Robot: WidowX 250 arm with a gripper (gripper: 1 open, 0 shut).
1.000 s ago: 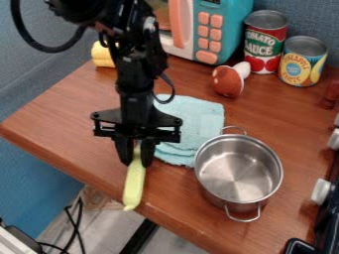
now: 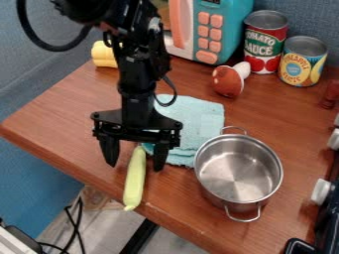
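My black gripper (image 2: 135, 156) hangs over the near-middle of the wooden table with its two fingers spread apart and nothing held between them. Just below it lies a long pale yellow-green object (image 2: 134, 184), like a toy corn or vegetable, near the table's front edge. Beside it is a folded light-blue towel (image 2: 192, 116), and to the right a steel pot (image 2: 239, 175) with two handles.
At the back are a toy microwave (image 2: 211, 25), a tomato sauce can (image 2: 264, 45), another can (image 2: 302, 63), a red-and-white toy (image 2: 228, 82) and a yellow toy bell pepper (image 2: 105, 55). A black appliance (image 2: 318, 223) is at right. The left table is clear.
Over the last second my gripper's fingers have spread apart around and above the yellow-green object, which stays where it lay. The gripper has barely moved otherwise.
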